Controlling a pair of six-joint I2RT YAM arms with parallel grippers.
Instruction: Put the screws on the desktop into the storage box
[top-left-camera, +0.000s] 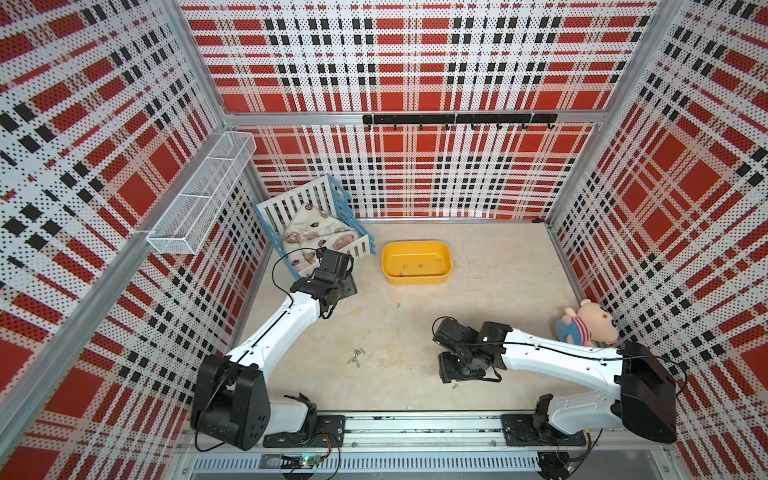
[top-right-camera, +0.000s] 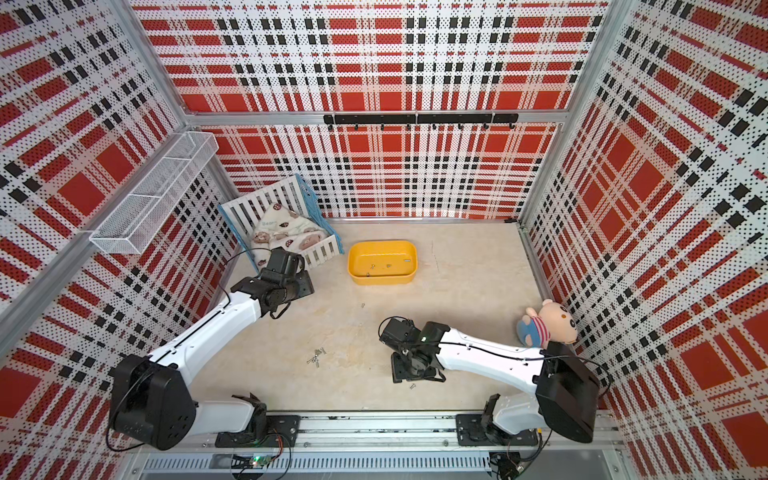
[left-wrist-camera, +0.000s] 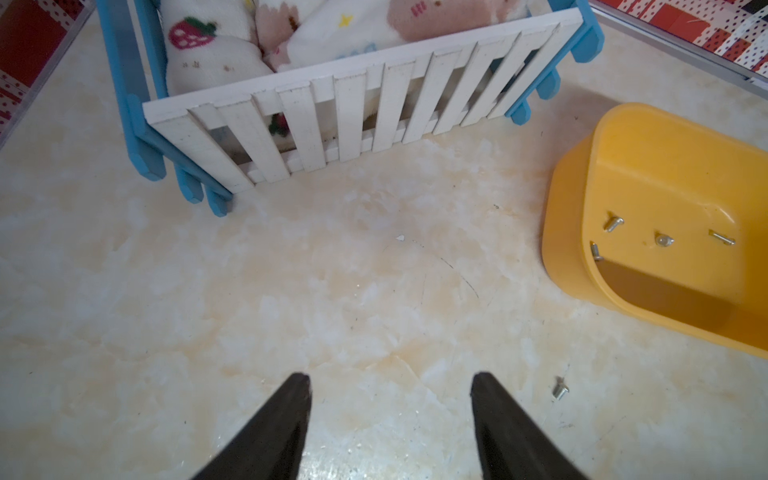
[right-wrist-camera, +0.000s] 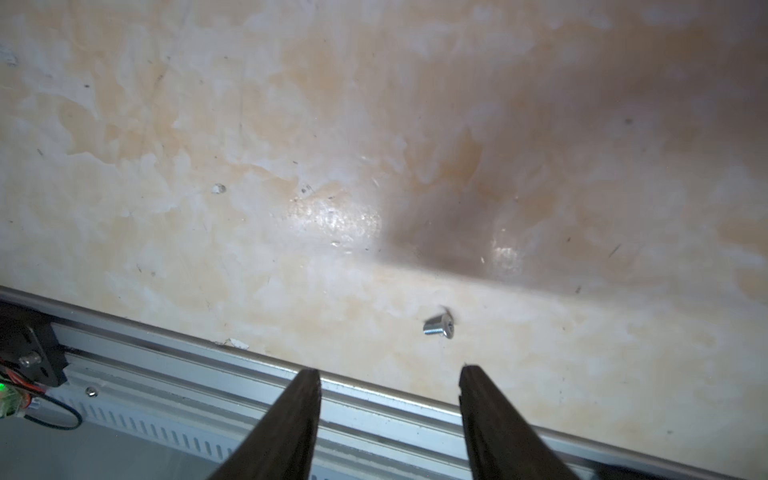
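A yellow storage box (top-left-camera: 416, 278) stands at centre back with several small screws inside. One loose screw (left-wrist-camera: 561, 391) lies in front of it. A cluster of screws (top-left-camera: 356, 357) lies on the left front of the tabletop. My right gripper is open near the front edge, over a single screw (right-wrist-camera: 438, 325), nothing between its fingers. My left gripper is open over bare tabletop in front of the crib, left of the box.
A blue and white crib (top-left-camera: 345, 200) with a patterned cushion stands back left. A plush toy (top-left-camera: 592, 320) sits at the right. A wire basket (top-left-camera: 192, 208) hangs on the left wall. The back right of the table is clear.
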